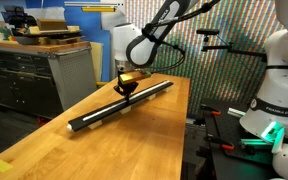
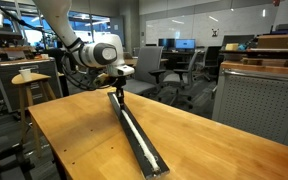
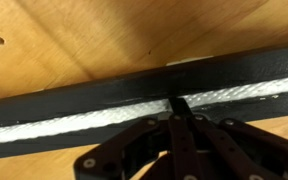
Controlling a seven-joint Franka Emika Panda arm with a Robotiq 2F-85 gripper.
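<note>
A long black bar (image 1: 104,112) with a pale groove lies across the wooden table. In the wrist view, a white woven cord (image 3: 69,124) runs along the groove between the bar's two black edges (image 3: 84,96). My gripper points down at the bar, its fingertips together over the cord. The gripper (image 1: 127,99) is low at the bar's middle in exterior view 1. In exterior view 2 the gripper (image 2: 120,98) is near the bar's far end. It looks shut, and nothing clearly shows between the fingers.
A second arm (image 1: 274,105) stands at the right edge. Grey cabinets (image 1: 59,75) and office chairs (image 2: 179,82) are behind the table. The wooden tabletop (image 1: 94,150) is clear in front of the bar. A stool (image 2: 29,88) stands at the left.
</note>
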